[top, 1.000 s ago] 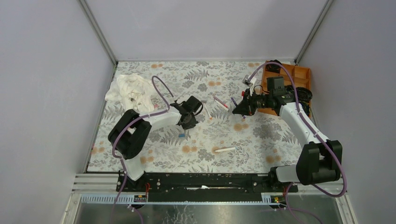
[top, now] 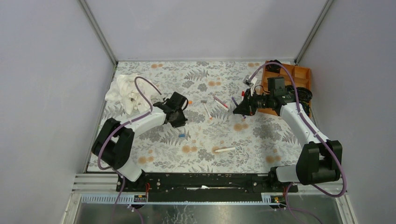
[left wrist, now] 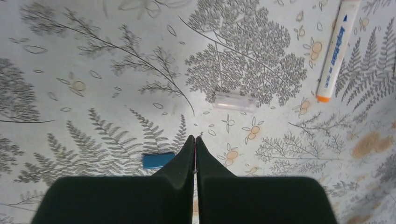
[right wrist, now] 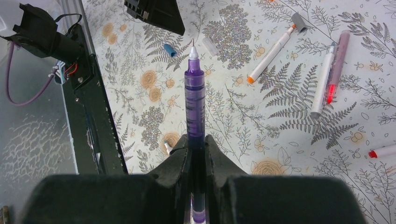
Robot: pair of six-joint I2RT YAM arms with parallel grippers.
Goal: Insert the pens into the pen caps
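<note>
In the right wrist view my right gripper is shut on a purple pen (right wrist: 195,98), whose bare white tip points away from the fingers. My left gripper is shut above the cloth, nothing visible between its fingers. A clear cap (left wrist: 235,101) and a blue cap (left wrist: 158,160) lie on the cloth below it, apart from the fingers. A white pen with an orange end (right wrist: 272,55) lies by a grey cap (right wrist: 299,22). Farther off, a white marker (right wrist: 323,83) rests beside a pink pen (right wrist: 338,65).
A white marker (top: 225,150) lies near the front edge. A crumpled white cloth (top: 130,92) is at the back left, and an orange box (top: 302,74) with black cables stands at the back right. The front middle of the table is mostly bare.
My left gripper has moved left across the table, away from the middle, and its arm has swung left. The right arm has stayed still with the purple pen.
</note>
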